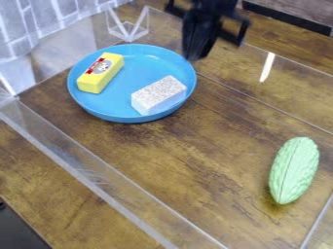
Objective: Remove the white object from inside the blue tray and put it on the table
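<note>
A round blue tray (101, 109) stands at the upper left of the table. Inside it, toward the right, lies the white object (159, 95), a speckled block near the tray's rim. A yellow box (100, 72) with a printed face rests in the left part of the same tray. My gripper (215, 41) is a dark, blurred shape at the top edge, above and behind the tray and clear of the white object. Its fingers are too smeared to show how far apart they are.
A pale green, ridged vegetable-like object (294, 170) lies at the right. A white wire piece (127, 26) stands behind the tray. The wooden table (196, 170) is bare in front and centre.
</note>
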